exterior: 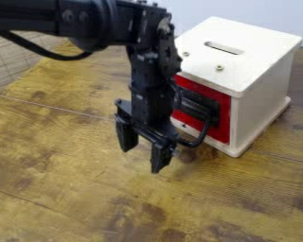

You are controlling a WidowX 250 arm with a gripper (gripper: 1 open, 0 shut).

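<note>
The black arm reaches in from the top left, and its gripper (143,149) hangs low over the wooden table, in front of a white box (256,85). The gripper's two fingers are apart, pointing down, with nothing seen between them. The box has a red front panel (222,131) with a dark part on it, partly hidden behind the arm.
Bare wooden table (79,189) lies free to the left and in front. The box takes up the back right. A tiled surface shows beyond the table at the upper left.
</note>
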